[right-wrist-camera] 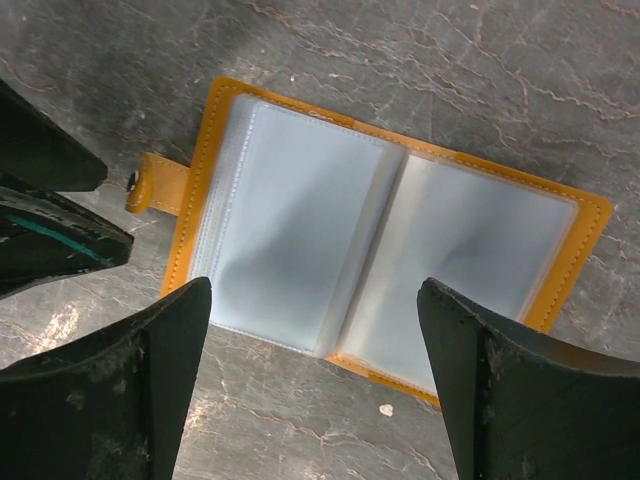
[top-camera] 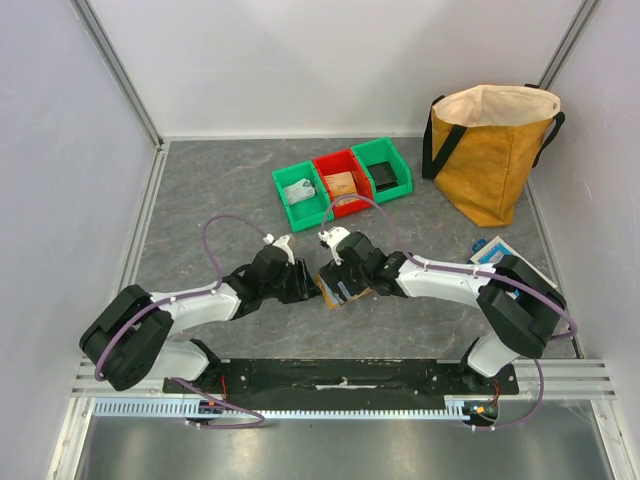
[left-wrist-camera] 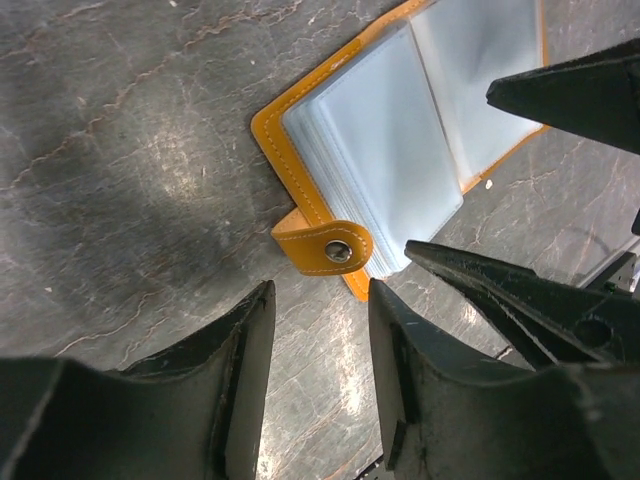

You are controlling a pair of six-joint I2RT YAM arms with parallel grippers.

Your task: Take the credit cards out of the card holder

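The card holder (right-wrist-camera: 395, 165) lies spread flat on the dark table, an orange-brown cover with clear plastic sleeves on both halves. In the right wrist view, its sleeves (right-wrist-camera: 290, 220) look whitish, and no card can be made out in them. Beside its edge, the snap strap (left-wrist-camera: 325, 250) sticks out unfastened. My left gripper is open at the strap side, with its fingertips just short of the strap. Above the holder stands my right gripper, open, with nothing between its fingers. From the top, the arms hide much of the holder.
Green and red bins (top-camera: 343, 189) stand at the back, with items inside. A yellow-brown bag (top-camera: 495, 160) is at the back right. A white and blue item (top-camera: 497, 252) lies on the right. The table's left side is clear.
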